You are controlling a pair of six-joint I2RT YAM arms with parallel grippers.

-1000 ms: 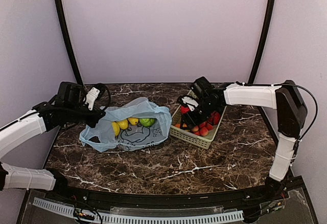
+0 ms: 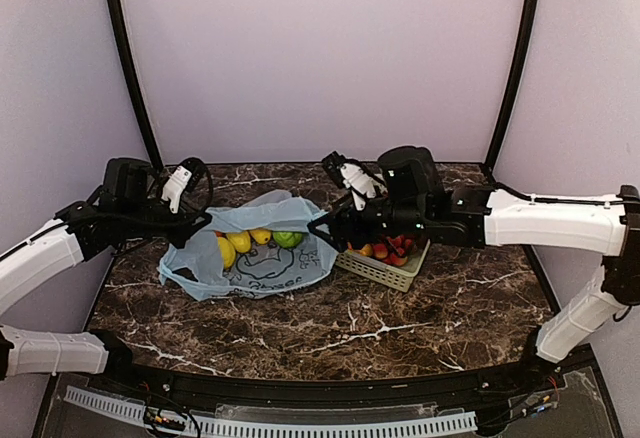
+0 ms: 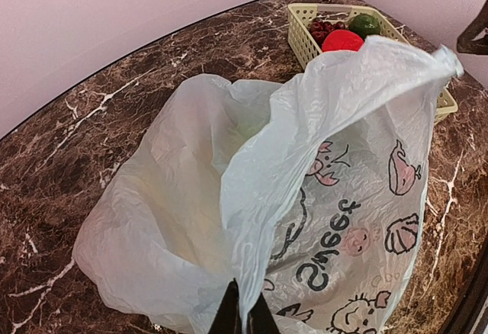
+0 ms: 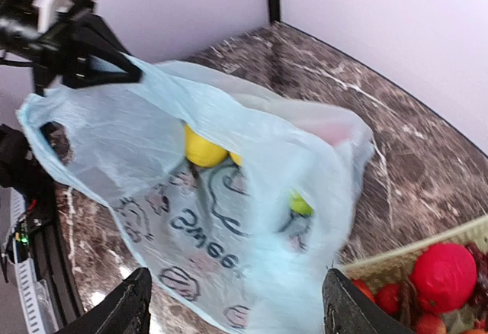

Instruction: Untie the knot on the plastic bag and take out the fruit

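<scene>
The pale blue plastic bag (image 2: 265, 216) lies untied with its mouth spread open. Inside it, yellow fruits (image 2: 240, 243) and a green fruit (image 2: 287, 239) show in the top view. My left gripper is shut on the bag's left edge, the thin film pinched between its fingertips. At the bag's right end stands my right gripper (image 2: 324, 232), open. In the right wrist view, blurred bag film (image 4: 278, 273) lies between its spread fingers, which do not close on it. Part of the bag's contents is hidden by film.
A cream basket (image 2: 376, 274) holding red and orange fruit stands right of the bag, partly beneath my right arm. In the left wrist view a dark green fruit (image 3: 364, 24) also sits in it. The marble table (image 2: 350, 343) is clear in front.
My right arm has swung left from above the basket to the bag's right edge. The left gripper has barely moved. The bag's right side has shifted slightly.
</scene>
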